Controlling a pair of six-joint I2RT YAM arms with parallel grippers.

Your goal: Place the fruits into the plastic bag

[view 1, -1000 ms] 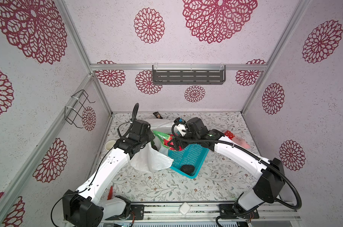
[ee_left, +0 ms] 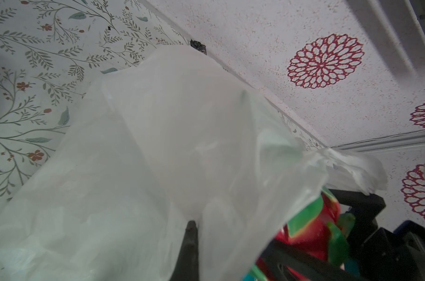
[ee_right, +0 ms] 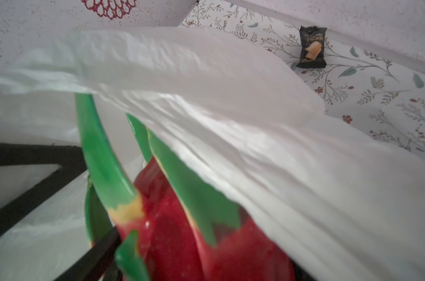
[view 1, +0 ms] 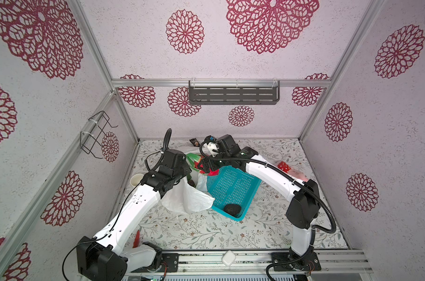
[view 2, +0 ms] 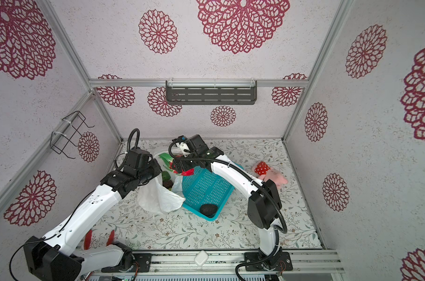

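Observation:
A red dragon fruit (ee_right: 174, 234) with green leaves lies at the mouth of the white plastic bag (view 1: 186, 199). It sits between the spread fingers of my right gripper (view 1: 204, 165); whether both touch it is hard to tell. A fold of bag film covers part of the fruit in the right wrist view. My left gripper is shut on the bag film, which gathers around its tip. Dark green fruit (view 2: 167, 181) shows inside the bag. One dark fruit (view 1: 232, 209) rests in the near corner of the turquoise basket (view 1: 255, 192).
A pink item with a red part that has white polka dots (view 1: 287, 169) lies at the right. At the back is a small black packet (ee_right: 311, 46). A white cup (view 1: 136, 179) stands left of the bag. Free table lies in front of the bag and basket.
The right arm has moved left and toward the back, carrying the dragon fruit deeper toward the bag opening. Left arm and basket have stayed in place.

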